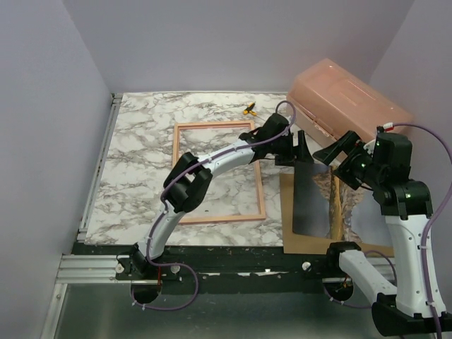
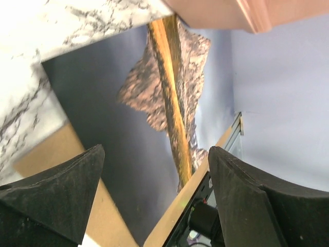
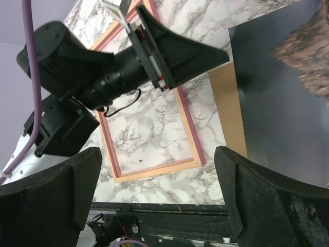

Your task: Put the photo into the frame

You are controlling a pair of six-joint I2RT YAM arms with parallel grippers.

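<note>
The wooden frame (image 1: 175, 162) lies empty on the marble table. The photo (image 1: 312, 206), dark with a brown, textured image, lies at the right on a tan board (image 1: 300, 244). My left gripper (image 1: 292, 154) hangs near the photo's upper left corner, open; in the left wrist view the photo (image 2: 128, 170) is below its fingers. My right gripper (image 1: 339, 159) stands open above the photo's upper part, to the right of the left gripper.
A pink box (image 1: 346, 99) sits at the back right beside the photo. A small yellow-and-black tool (image 1: 250, 109) lies behind the frame. The left of the table is clear.
</note>
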